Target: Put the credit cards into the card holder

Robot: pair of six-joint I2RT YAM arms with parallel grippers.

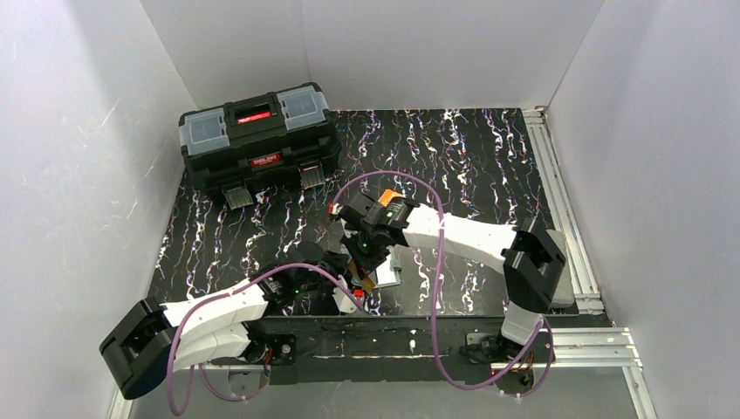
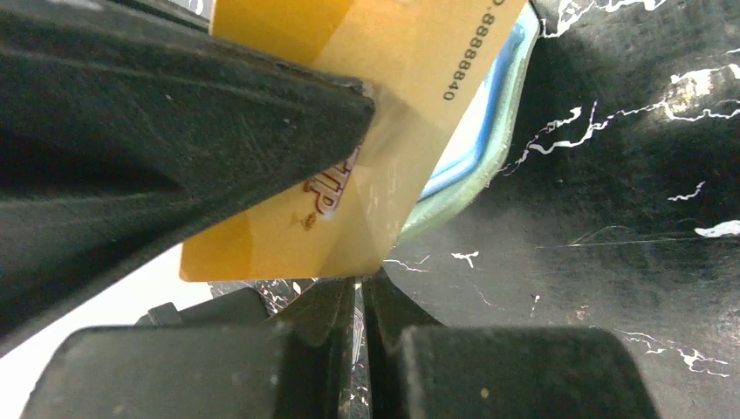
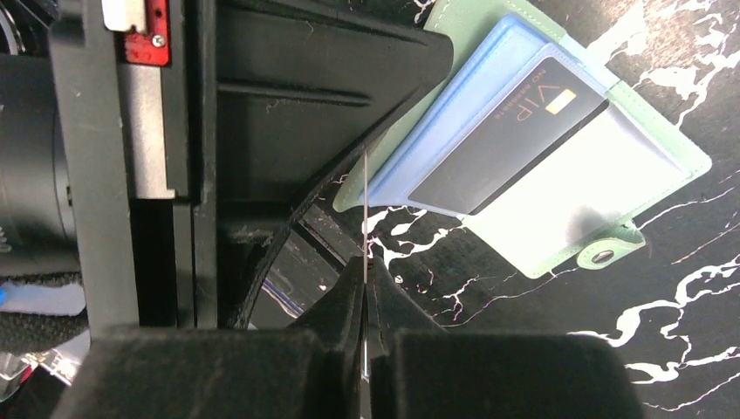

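In the right wrist view the green-edged card holder (image 3: 650,205) lies open, with blue pockets and a dark VIP card (image 3: 524,131) in it. My right gripper is shut on a gold card (image 2: 419,113), seen edge-on in that view beside the holder's blue pocket side. In the left wrist view this card stands in front of the holder (image 2: 502,131). My left gripper is shut, its tips at the card's lower edge; the card hides whatever lies behind them. From the right wrist, the left finger (image 3: 428,57) overlaps the holder's green edge.
An orange card (image 1: 390,197) lies on the marbled table behind the right arm. A black toolbox (image 1: 257,140) stands at the back left. Bare tabletop (image 1: 471,166) stretches across the back right. Both arms crowd together over the holder.
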